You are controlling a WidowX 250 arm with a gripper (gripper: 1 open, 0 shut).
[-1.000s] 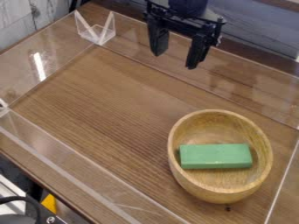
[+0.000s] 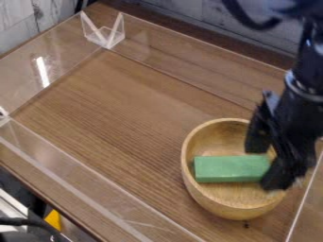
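Observation:
A green block [image 2: 228, 170] lies in a round wooden bowl [image 2: 214, 198] at the lower right. My dark gripper [image 2: 271, 148] is low over the bowl, open, its fingers around the upper right of the block; the gripper hides part of the bowl's rim and interior.
A clear plastic piece [image 2: 104, 30] stands at the back left. The wooden table [image 2: 101, 132] is bare to the left and behind the bowl. A dark gap with cables runs along the lower left edge.
My gripper has come down and toward the front from the back of the table to over the bowl. The bowl and block look unmoved.

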